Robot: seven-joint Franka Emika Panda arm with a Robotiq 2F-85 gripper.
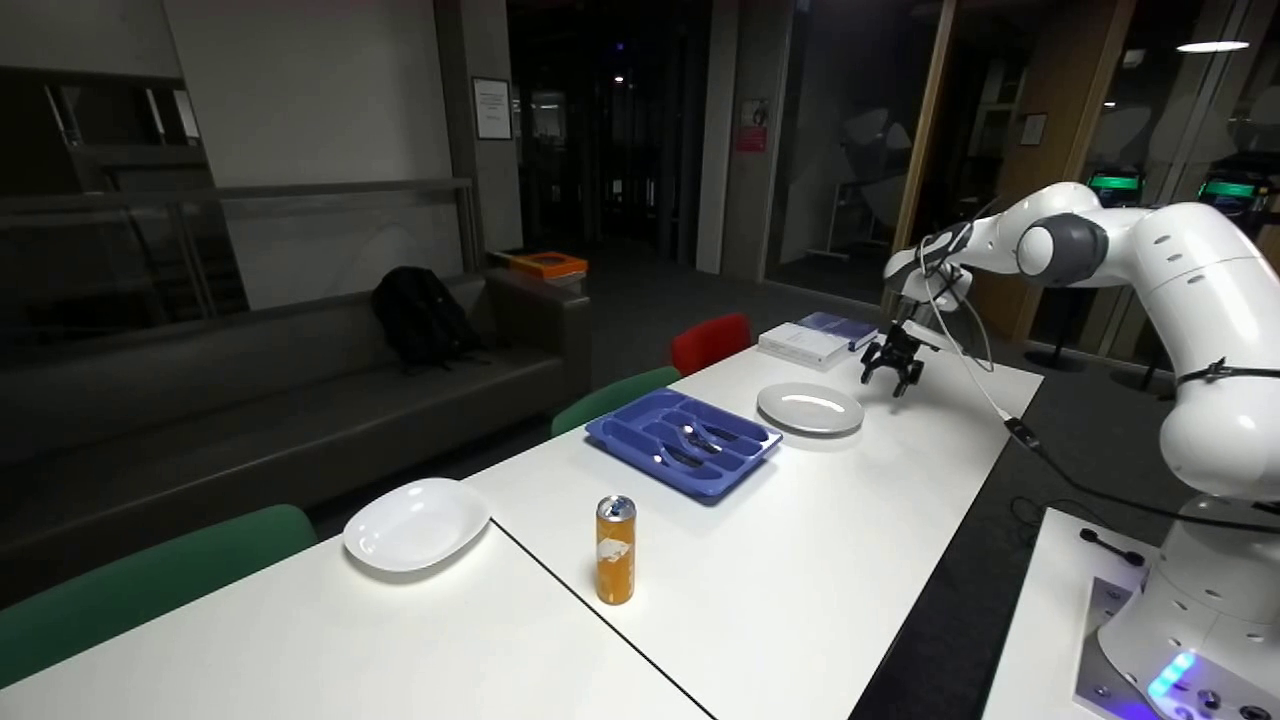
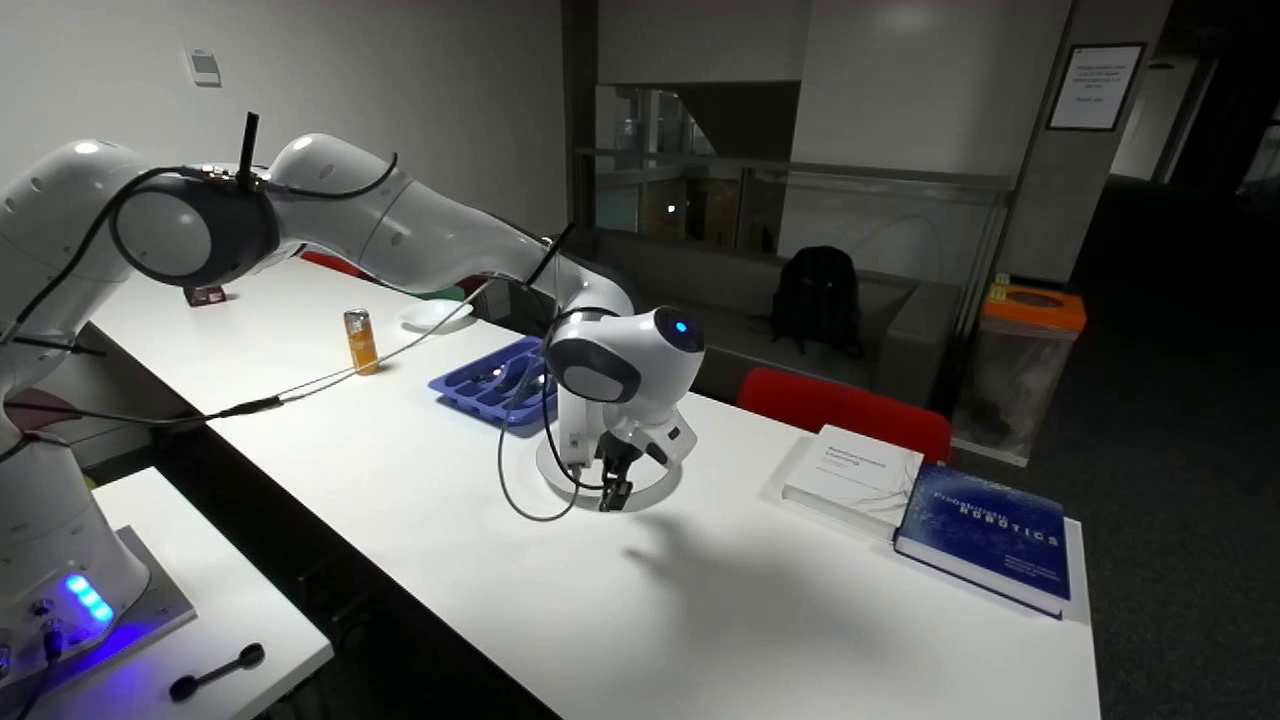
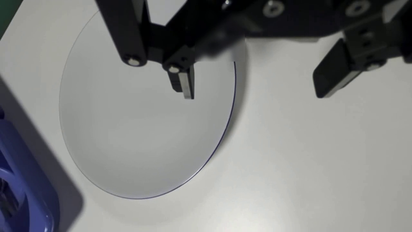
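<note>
A grey-white plate (image 1: 810, 408) lies flat on the table beyond the blue cutlery tray. My gripper (image 1: 885, 374) hangs above the table on the plate's far right side in exterior view 1. Seen from the wrist, the gripper is open with nothing between its fingers. One fingertip (image 3: 186, 83) overlaps the plate (image 3: 143, 154) near its right side, while the other fingertip (image 3: 330, 75) is over bare table. Exterior view 2 has the gripper (image 2: 615, 493) in front of the plate (image 2: 654, 490), partly covering it.
The blue tray (image 1: 720, 482) holds some cutlery. An orange can (image 1: 615, 564) stands upright nearer the first camera, with a white bowl (image 1: 416, 528) to its left. Two thick books, one white (image 2: 852, 480) and one blue (image 2: 984, 528), lie at the far end. The table's front side is clear.
</note>
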